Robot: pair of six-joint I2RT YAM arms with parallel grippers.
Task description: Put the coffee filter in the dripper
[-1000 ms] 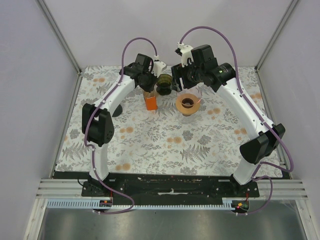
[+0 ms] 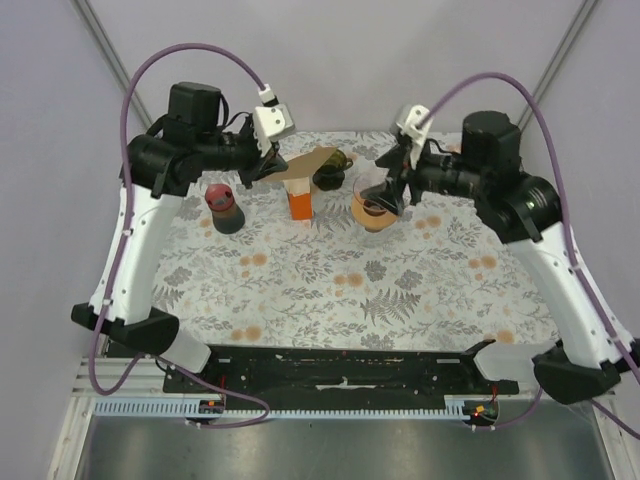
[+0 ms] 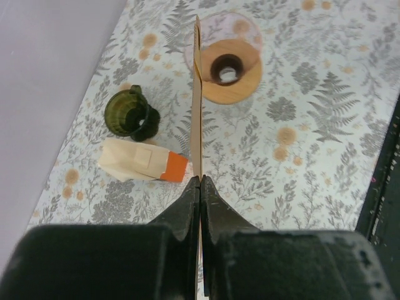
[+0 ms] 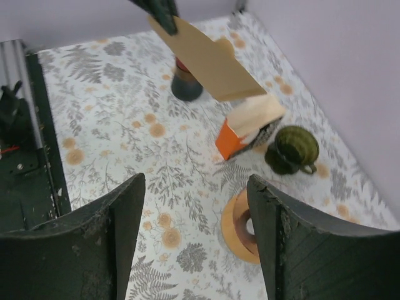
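Note:
My left gripper [image 2: 268, 170] is shut on a tan paper coffee filter [image 2: 304, 165], seen edge-on in the left wrist view above the orange-and-cream filter box [image 3: 175, 167]. My right gripper [image 2: 392, 180] hovers open above a clear dripper with a wooden collar, its fingertips apart in the right wrist view with nothing between them. The filter [image 4: 206, 59] hangs to the dripper's left in the top view, outside it.
A dark green pot [image 3: 128, 115] stands at the back between box and dripper. A red-topped dark cylinder [image 2: 226, 215] stands at the left. The front of the patterned table [image 2: 330, 300] is clear.
My left gripper has moved up and left out of the filter box, bringing the filter with it. The right arm has shifted up and toward the front right.

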